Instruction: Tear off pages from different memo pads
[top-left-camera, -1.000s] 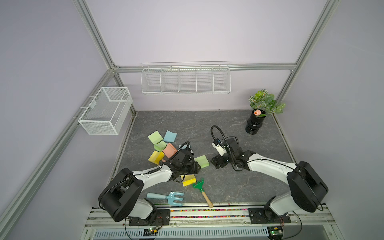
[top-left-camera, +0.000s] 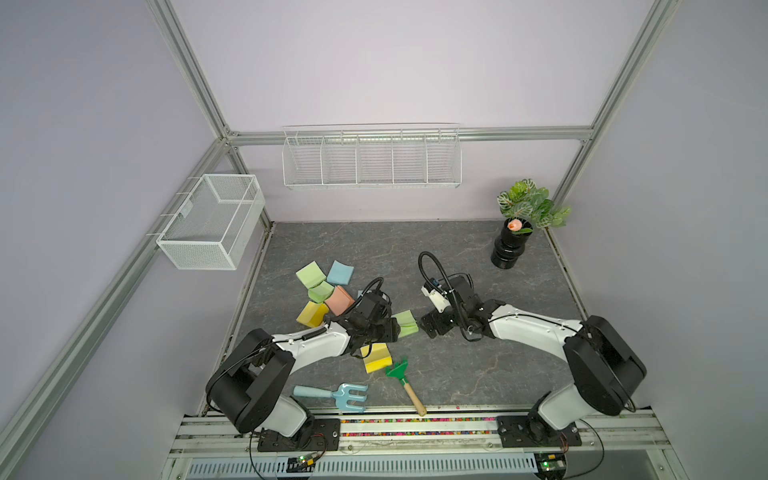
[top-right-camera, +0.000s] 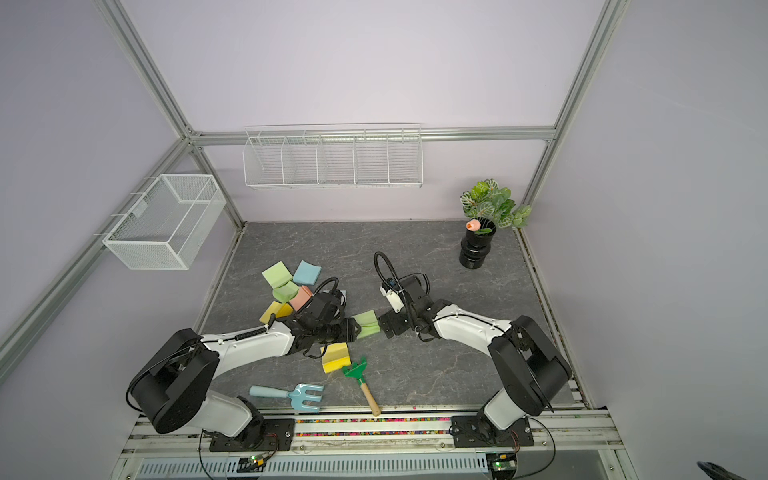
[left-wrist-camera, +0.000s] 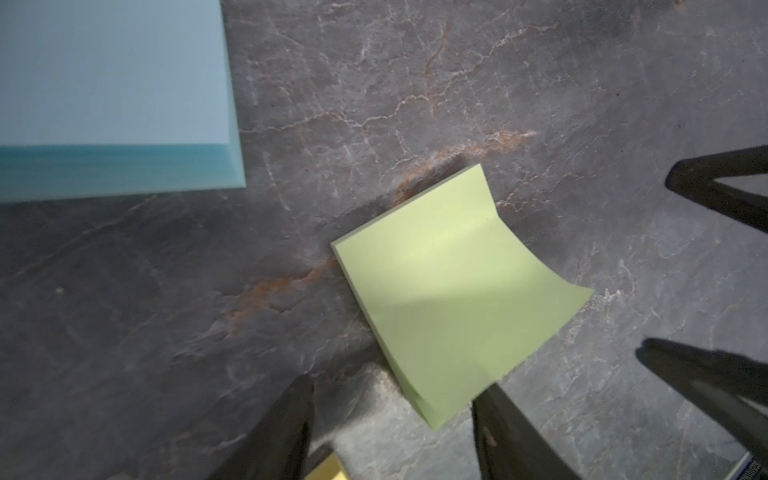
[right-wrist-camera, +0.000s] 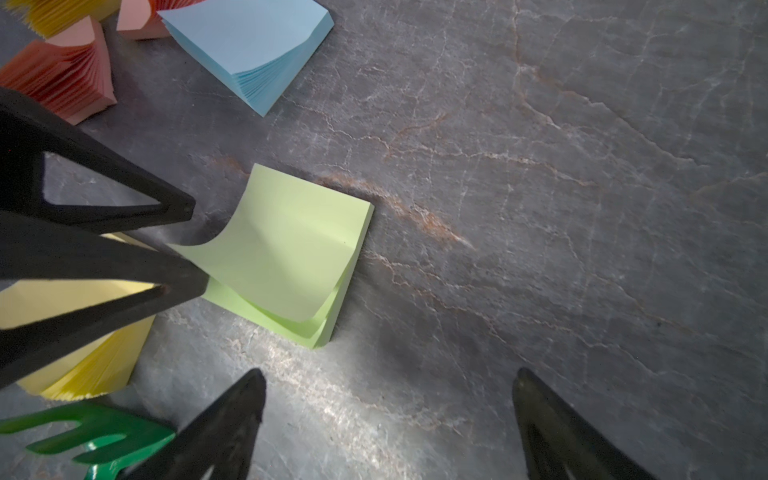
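A light green memo pad (top-left-camera: 405, 322) lies on the dark tabletop between both grippers, its top page bent up at one side. In the left wrist view my left gripper stands open beside this pad (left-wrist-camera: 452, 288), which has nothing holding it. My right gripper is open, with bare tabletop between its fingers; the pad (right-wrist-camera: 288, 248) lies up and left of them. A blue pad (left-wrist-camera: 112, 96) sits near it. Yellow (top-left-camera: 376, 358), pink (top-left-camera: 338, 300) and further green pads (top-left-camera: 310, 273) lie on the left.
A blue fork (top-left-camera: 348, 397) and a green rake (top-left-camera: 406, 384) lie at the front. A potted plant (top-left-camera: 508, 248) stands at back right. Wire baskets (top-left-camera: 209, 254) hang on the walls. The table's back middle is clear.
Both arms have moved slightly: my left gripper a little toward the back, my right arm a little leftward and back.
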